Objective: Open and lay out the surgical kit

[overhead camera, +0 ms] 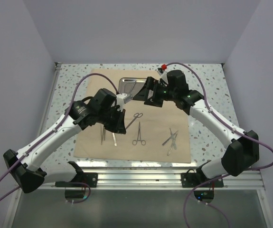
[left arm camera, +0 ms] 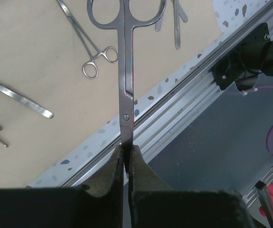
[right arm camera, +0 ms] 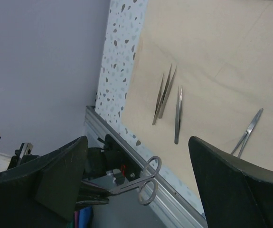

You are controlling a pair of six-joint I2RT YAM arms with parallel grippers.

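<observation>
Silver scissors (left arm camera: 126, 95) are pinched by their blade end in my left gripper, which is shut on them with the ring handles pointing away. From above, the scissors (overhead camera: 133, 120) slant over the beige cloth (overhead camera: 155, 149), rings toward the back right. My right gripper (overhead camera: 148, 98) stands open and empty in front of the metal tray (overhead camera: 125, 81), partly covering it. Its fingers are spread wide in the right wrist view, where the scissors' rings (right arm camera: 151, 173) show beyond the gap. A ring-handled clamp (overhead camera: 139, 135) lies mid-cloth.
Slim tweezers (overhead camera: 102, 135) and another pair (overhead camera: 114, 137) lie on the left of the cloth. Several crossed flat instruments (overhead camera: 171, 141) rest at the front right. The cloth's right middle is bare. Both grippers are close together.
</observation>
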